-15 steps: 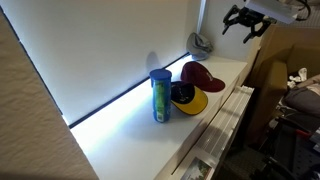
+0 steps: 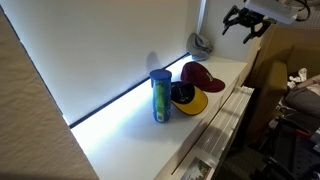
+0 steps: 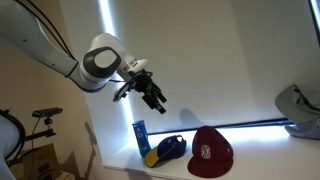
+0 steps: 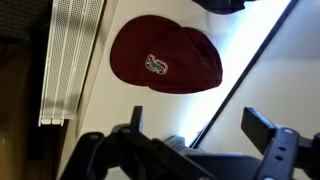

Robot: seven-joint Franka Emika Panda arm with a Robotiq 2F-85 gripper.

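High above the white shelf (image 2: 120, 140), my gripper (image 2: 236, 35) stands open, its two fingers wide apart with nothing between them. A maroon cap (image 4: 166, 57) with a small badge lies below it in the wrist view. In the second exterior view the maroon cap (image 3: 210, 152) sits right of a dark blue cap with a yellow brim (image 3: 152, 158). A blue cylindrical can (image 2: 161, 98) stands upright at the near side of the caps. The grey cap (image 3: 297, 106) is at the far end, against the wall.
The shelf backs onto a pale wall (image 3: 180, 60) with a bright strip of light. A slotted white rail (image 2: 228, 120) runs along the shelf's front edge. Bare shelf lies on the near side of the can. Brown cardboard (image 3: 40, 160) stands at left in the second exterior view.
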